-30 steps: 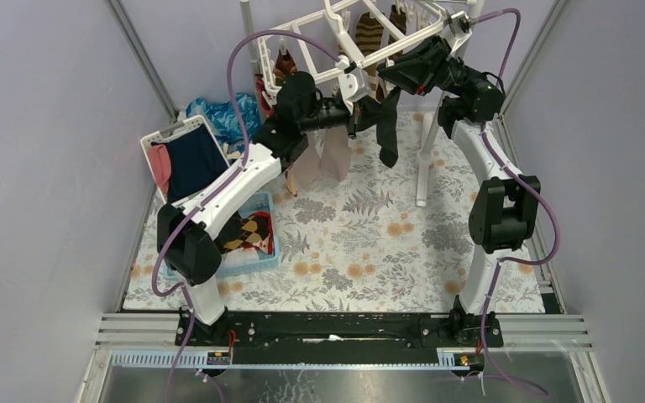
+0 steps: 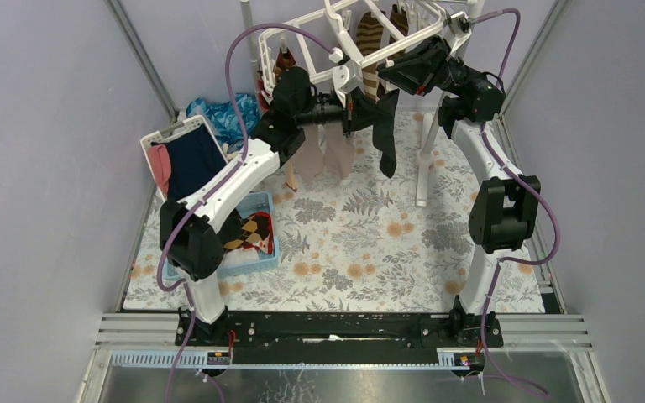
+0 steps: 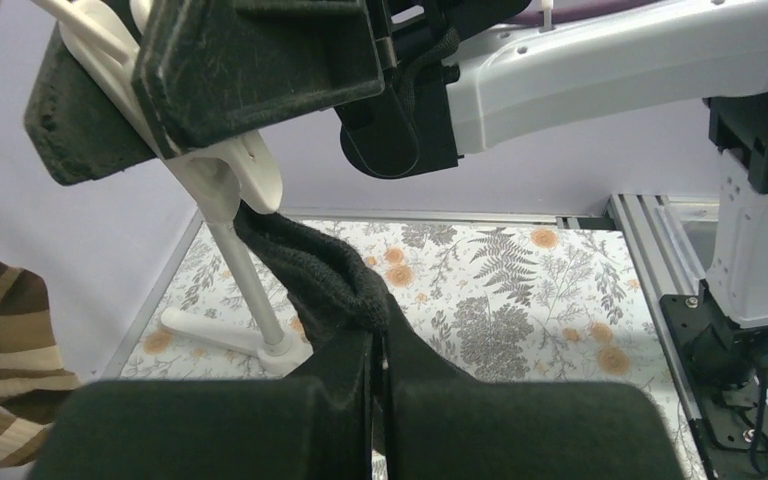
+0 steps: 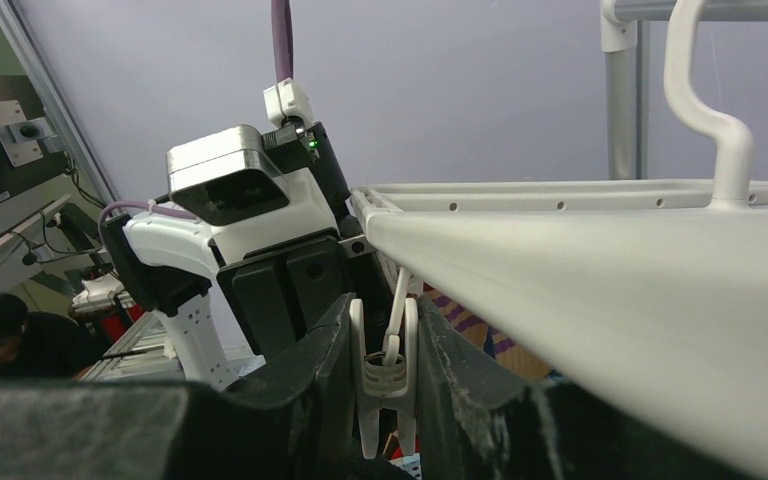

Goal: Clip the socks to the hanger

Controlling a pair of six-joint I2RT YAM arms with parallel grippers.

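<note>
A dark grey sock (image 2: 386, 147) hangs under the front of the white hanger (image 2: 403, 42). My left gripper is shut on this sock, pinching it just below its upper end. In the left wrist view, the upper end of the sock (image 3: 305, 255) reaches the mouth of a white clip (image 3: 250, 175); whether the clip grips it I cannot tell. My right gripper is shut on that clip (image 4: 384, 385), whose two arms lie between its fingers. From above, the right gripper (image 2: 390, 75) stands just behind and right of the left one.
Other socks hang from the hanger, among them a brown striped sock (image 2: 370, 35) and pale pink socks (image 2: 338, 151). At the left are a blue bin (image 2: 248, 267) with patterned socks and a white basket (image 2: 147, 144). The patterned floor ahead is clear.
My left gripper has shifted slightly left. The lower end of the sock has swung and now hangs a little further forward. The right arm has stayed still.
</note>
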